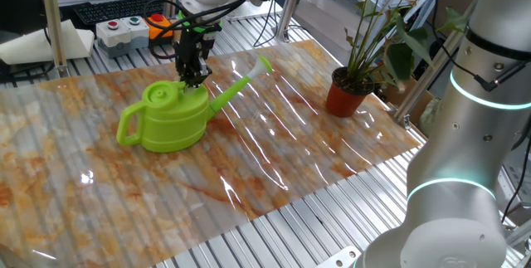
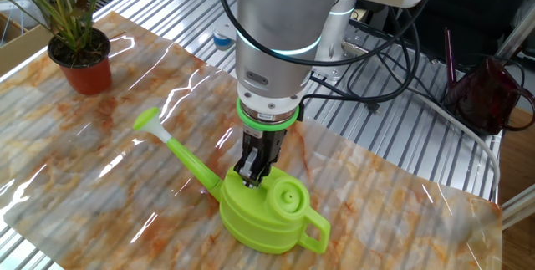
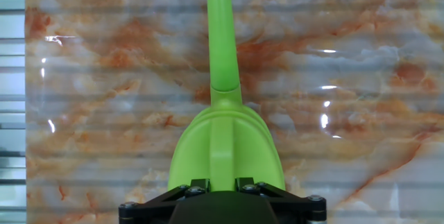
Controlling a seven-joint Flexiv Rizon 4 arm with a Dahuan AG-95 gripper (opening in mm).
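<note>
A bright green watering can [image 1: 172, 123] stands upright on the marbled sheet, its long spout [image 2: 191, 163] pointing toward the potted plant's side. Over the front part of its top, my gripper [image 2: 251, 178] points down. In the wrist view, the gripper has one black fingertip [image 3: 200, 184] on each side of the raised green bar on the can's top, close against it, so it looks shut on that bar. The lower part of the fingers is hard to make out in the exterior views. Whether the can's base bears fully on the sheet cannot be told.
A plant in a reddish-brown pot [image 1: 344, 98] stands near the sheet's edge, beyond the spout's end. A dark red watering can [image 2: 485, 94] sits off the sheet. A button box [image 1: 124, 36] and a keyboard [image 1: 112, 8] lie behind. Much of the sheet is bare.
</note>
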